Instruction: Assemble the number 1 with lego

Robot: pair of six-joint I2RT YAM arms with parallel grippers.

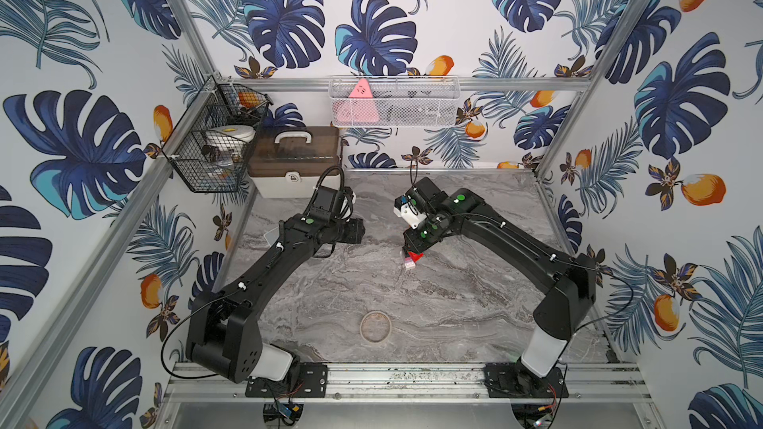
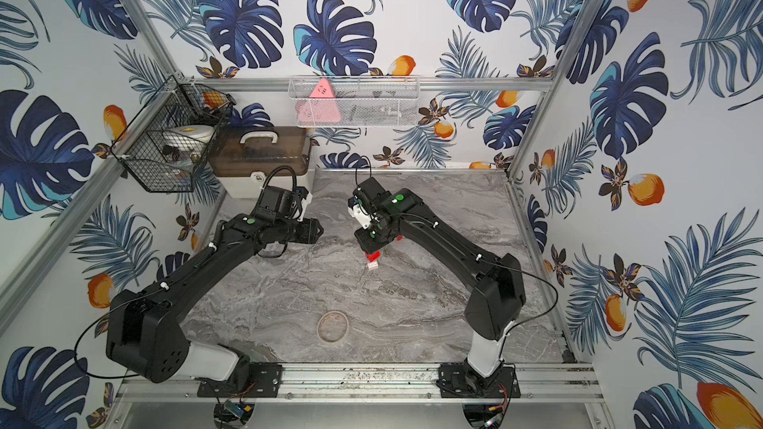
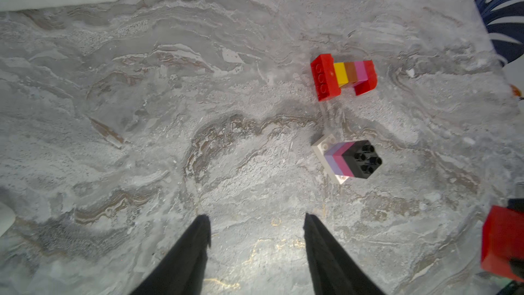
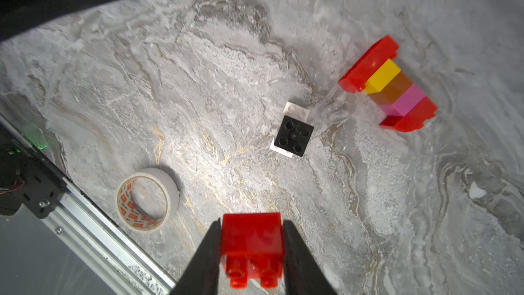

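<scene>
My right gripper is shut on a red brick, held above the table and also at the right edge of the left wrist view (image 3: 502, 237). Below stands a small stack (image 3: 354, 158), black on top over pink and lilac, on a white base plate (image 4: 294, 111). Beside it lies a group of red, yellow, brown and pink bricks (image 4: 386, 76). My left gripper hangs over the table left of the stack, open, with nothing between its blurred fingers.
A tape ring (image 1: 376, 325) lies on the front of the table. A toolbox (image 1: 295, 160) stands at back left. Wire baskets (image 1: 394, 103) hang on the walls. The table's right side is clear.
</scene>
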